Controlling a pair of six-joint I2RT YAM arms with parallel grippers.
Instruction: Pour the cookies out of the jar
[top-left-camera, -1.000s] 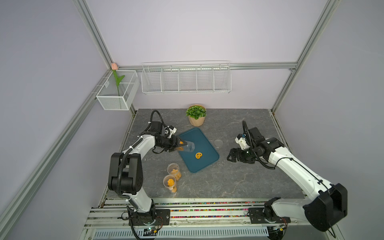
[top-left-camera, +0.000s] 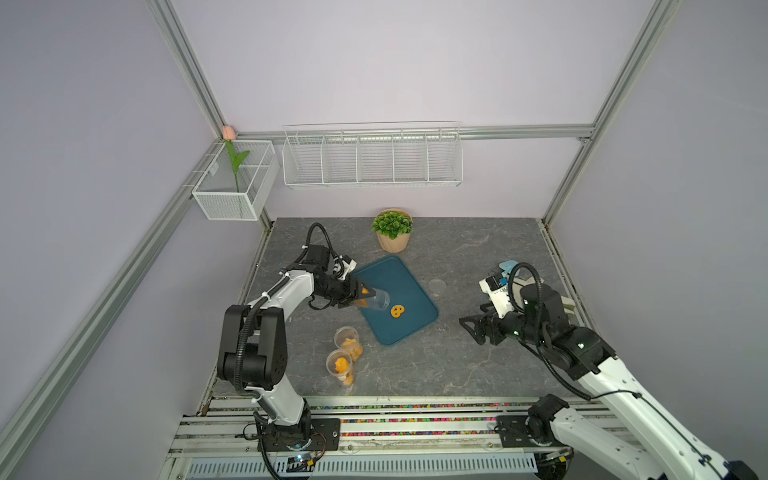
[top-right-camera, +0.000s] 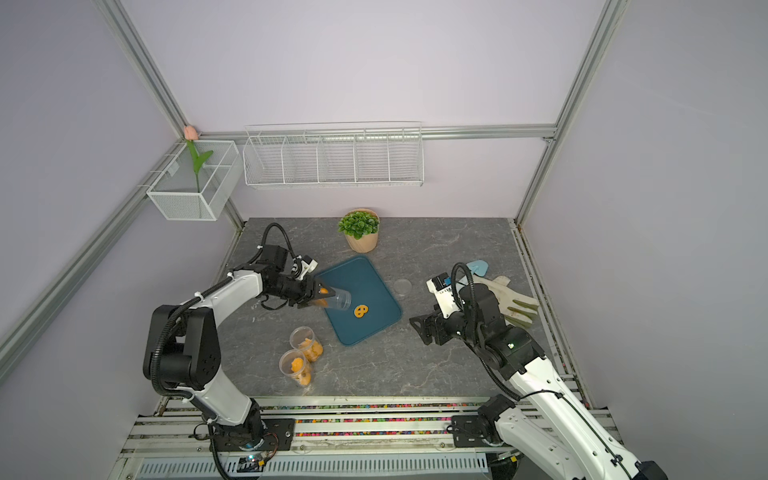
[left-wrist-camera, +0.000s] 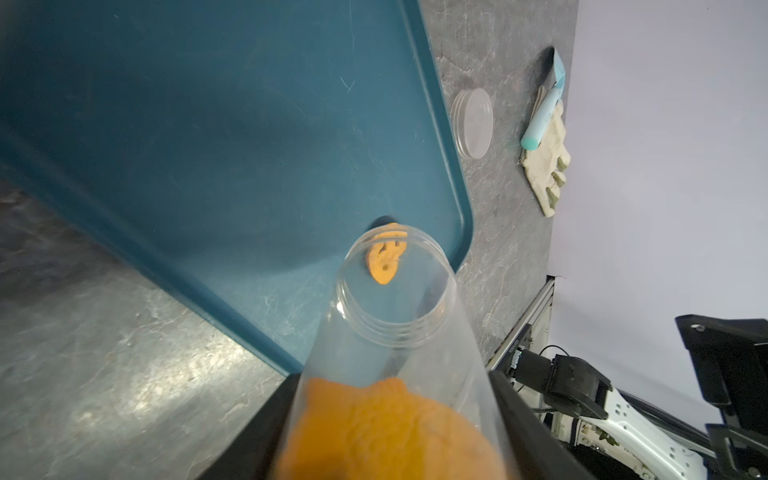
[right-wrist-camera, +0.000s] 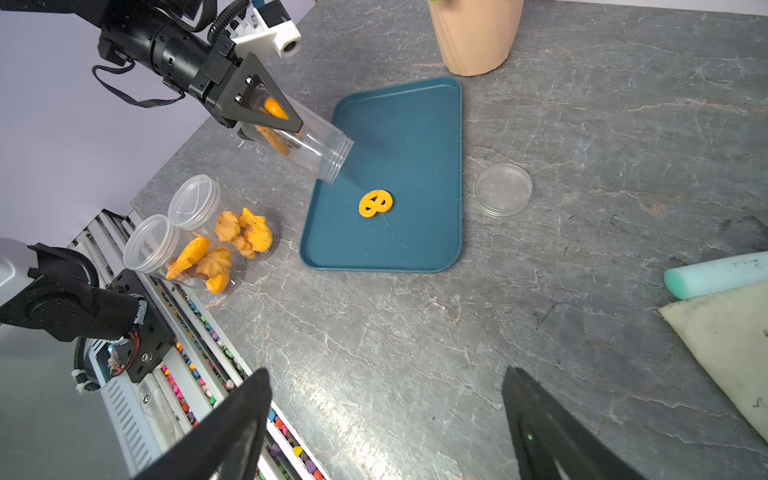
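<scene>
My left gripper is shut on a clear open jar (right-wrist-camera: 316, 148), tilted toward horizontal with its mouth over the blue tray (right-wrist-camera: 408, 128). Orange cookies sit in the jar's bottom end, as the left wrist view also shows. One pretzel-shaped cookie (right-wrist-camera: 375, 202) lies on the tray. A clear lid (right-wrist-camera: 502, 189) rests on the counter right of the tray. My right gripper (top-left-camera: 481, 326) hangs right of the tray, part open, with nothing between its fingers.
Two lidded jars of cookies (right-wrist-camera: 248, 232) stand at the front left of the tray. A potted plant (top-left-camera: 393, 232) is behind it. A glove (right-wrist-camera: 716, 336) and a light-blue tool (right-wrist-camera: 712, 276) lie at the right. The front middle counter is clear.
The right arm has shifted, its wrist tilting and moving slightly rightward. The left gripper and jar are almost unchanged, the jar a touch lower at its mouth.
</scene>
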